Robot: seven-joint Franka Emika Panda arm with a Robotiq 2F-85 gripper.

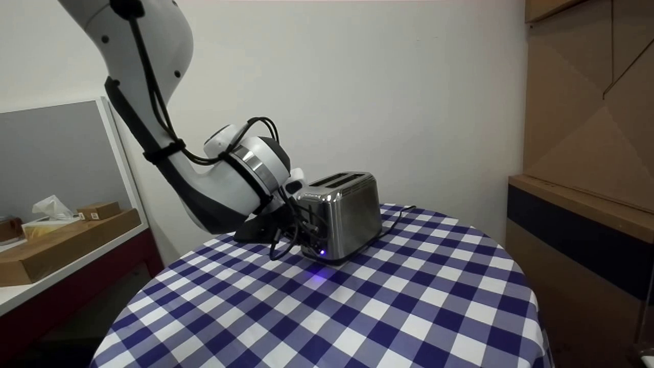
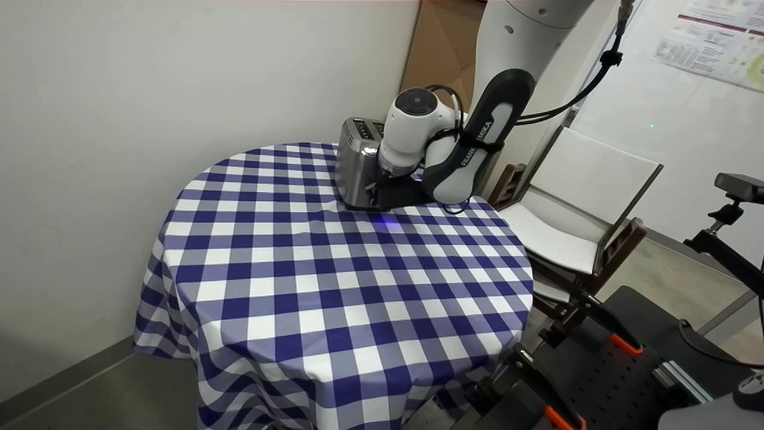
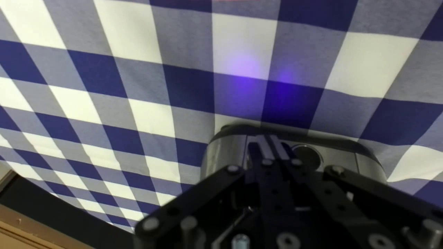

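A brushed-metal toaster (image 1: 358,217) stands upright on the checked tablecloth, its two top slots empty as far as I can see. At its control end is my gripper, fingers together and pointing at the panel. In the wrist view a round dark knob (image 3: 307,156) shows just right of the fingertips. Whether the fingers touch the panel or a lever there, I cannot tell. No object shows between them. From the second exterior view, the arm's wrist covers much of the toaster's (image 2: 352,172) control end.
A blue-and-white checked cloth (image 2: 286,286) covers the round table, bare across the front. The toaster's cord (image 1: 398,220) trails off behind it. A white wall stands close behind. A wooden chair (image 2: 573,208) is beside the table.
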